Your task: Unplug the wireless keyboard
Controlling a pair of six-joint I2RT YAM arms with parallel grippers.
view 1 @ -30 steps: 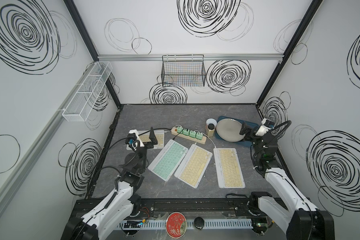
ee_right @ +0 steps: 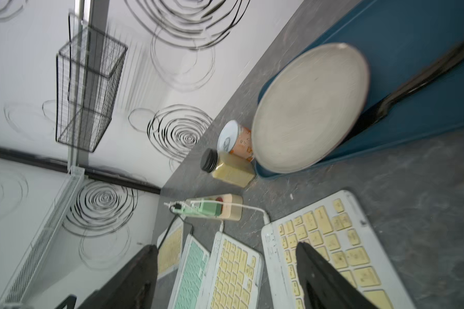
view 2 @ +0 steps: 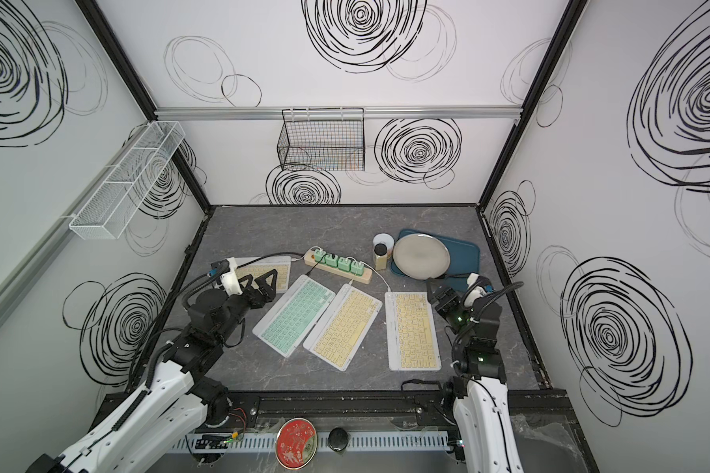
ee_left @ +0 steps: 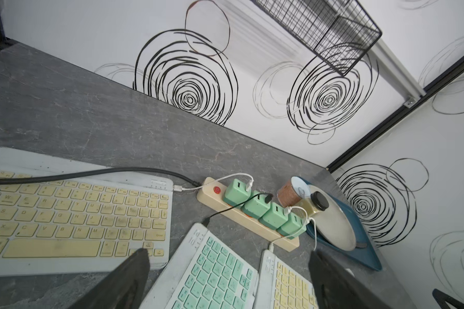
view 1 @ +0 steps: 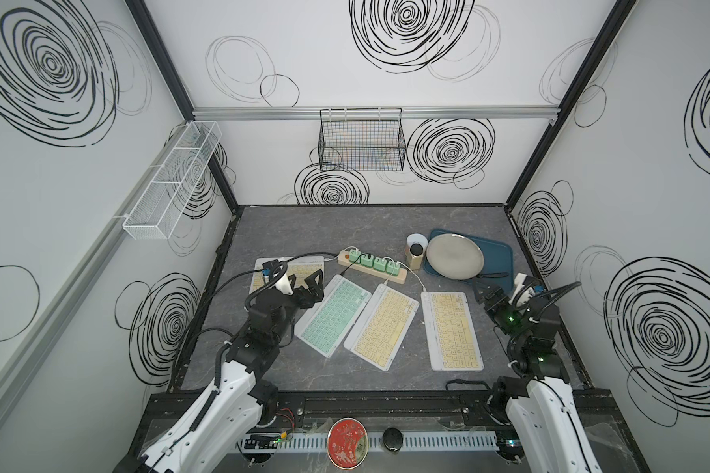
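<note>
Four keyboards lie on the grey table: one yellow-keyed at left point(ee_left: 61, 216), a green-keyed one point(view 1: 331, 315), and two more yellow-keyed ones point(view 1: 381, 325) point(view 1: 452, 331). Cables run from them toward a cream-coloured power strip point(ee_left: 252, 224) holding several green adapters point(ee_left: 257, 206). My left gripper point(view 1: 312, 285) stands open above the left keyboard, short of the strip, with nothing between its fingers. My right gripper is above the table's right side, beside the rightmost keyboard, part open and empty.
A blue tray point(view 1: 494, 254) with a plate point(view 1: 454, 254) and dark utensil sits back right, beside two containers point(view 1: 415, 254). Wire baskets hang on the back point(view 1: 361, 149) and left walls. The back left of the table is clear.
My right gripper came away from the plate toward the table's front right. My left gripper has shifted right.
</note>
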